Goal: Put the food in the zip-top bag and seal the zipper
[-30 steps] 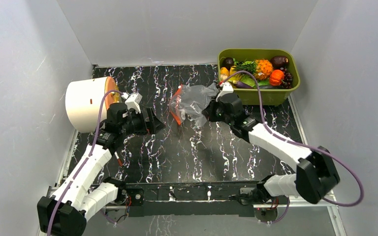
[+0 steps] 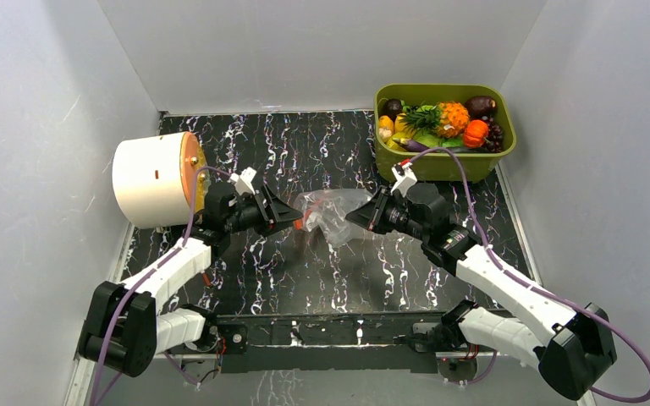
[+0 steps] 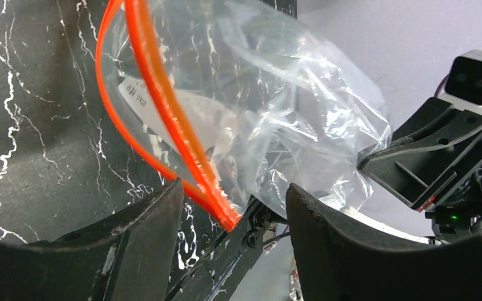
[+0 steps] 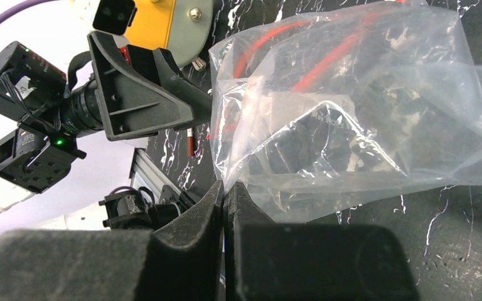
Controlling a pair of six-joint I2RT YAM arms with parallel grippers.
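A clear zip top bag (image 2: 332,211) with an orange zipper (image 3: 163,106) hangs between the grippers over the black marble table. My right gripper is shut on the edge of the bag. My left gripper is part open at the zipper end, with the orange strip's lower end between or just beyond its fingertips; the left wrist view shows no firm hold. The bag looks crumpled, with a white label inside or on it. The food lies in a green bin (image 2: 444,165) at the back right.
A cream cylinder (image 2: 148,178) with an orange end stands at the back left, behind my left arm. Grey walls surround the table. The front middle of the table is clear.
My right gripper has brought the bag down toward the front. My left gripper has moved right, to the bag's orange zipper end.
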